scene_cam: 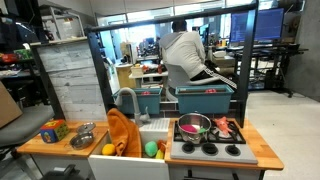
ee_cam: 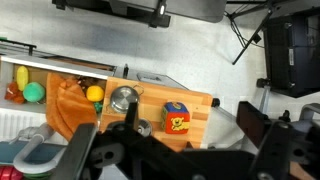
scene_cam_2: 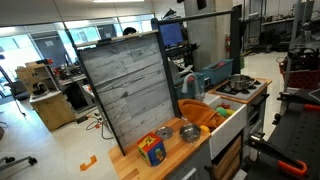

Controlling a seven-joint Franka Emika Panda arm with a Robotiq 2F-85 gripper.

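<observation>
My gripper is open in the wrist view, its dark fingers spread wide and nothing held between them. A red, yellow and blue box (ee_cam: 176,118) appears between the fingertips in that view, on the wooden counter (scene_cam: 42,147) below. Beside the box are two small metal pots, one larger (ee_cam: 124,98) and one partly hidden by the gripper. An orange cloth (scene_cam: 123,131) drapes at the left of the white sink (scene_cam: 130,171). Toy produce lies in the sink, including an orange ball (ee_cam: 95,93), a green piece (ee_cam: 34,92) and a yellow piece (ee_cam: 22,77).
A large metal pot (scene_cam: 195,126) stands on the stove (scene_cam: 212,151) at the right, with a pinkish item (scene_cam: 222,125) to the right of it. The faucet (scene_cam: 132,102) rises behind the sink. A whitish wall panel (scene_cam_2: 128,85) stands behind the counter's box end.
</observation>
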